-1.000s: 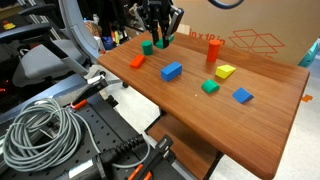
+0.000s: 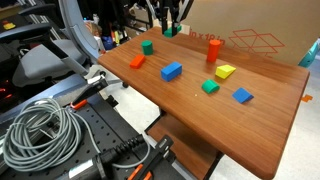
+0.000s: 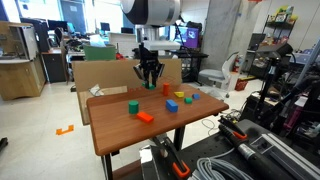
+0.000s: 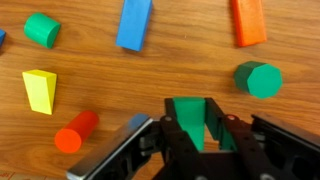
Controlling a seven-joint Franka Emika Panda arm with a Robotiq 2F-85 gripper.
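Note:
A green block (image 4: 190,118) sits between the fingers of my gripper, which is shut on it. In exterior view 1 the gripper (image 2: 169,22) is over the far part of the wooden table (image 2: 200,95), left of the red cylinder (image 2: 213,50). Exterior view 2 shows the gripper (image 3: 151,79) low over the tabletop; whether the block touches the wood cannot be told. A second green block (image 4: 258,79) stands apart, to the upper right in the wrist view.
An orange block (image 2: 137,61) and a blue block (image 2: 171,71) lie nearer the front edge. Yellow (image 2: 225,71), green (image 2: 210,87) and blue (image 2: 242,95) blocks are spread to the right. The table's right end (image 2: 265,130) is bare.
Over the last second my gripper has moved toward the back and right in exterior view 1, the green block moving with it. The other blocks have stayed put.

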